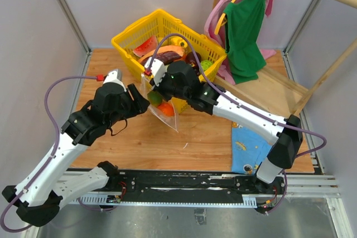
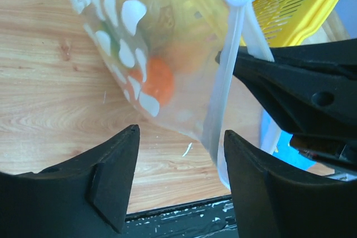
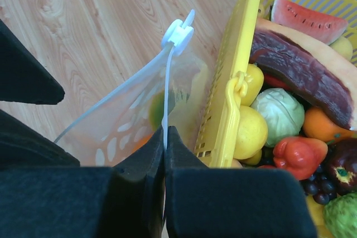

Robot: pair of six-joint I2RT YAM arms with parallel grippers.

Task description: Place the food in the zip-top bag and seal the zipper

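Observation:
A clear zip top bag (image 1: 171, 119) with white spots hangs low over the table beside the yellow basket. Inside it are a green food piece (image 1: 154, 98) and an orange one (image 2: 159, 81). My right gripper is shut on the bag's thin rim, just below the white zipper slider (image 3: 178, 36). In the left wrist view, the fingers (image 2: 124, 157) of my left gripper stand apart; the bag's edge runs down by the right fingertip, and I see no grip on it. The right gripper's black finger (image 2: 290, 68) is close by.
Behind the bag stands the yellow basket (image 1: 125, 48), filled with play food such as a watermelon slice (image 3: 308, 22). A blue cloth (image 1: 245, 146) lies at right, below a wooden rack with hanging clothes (image 1: 245, 32). The front middle of the table is bare.

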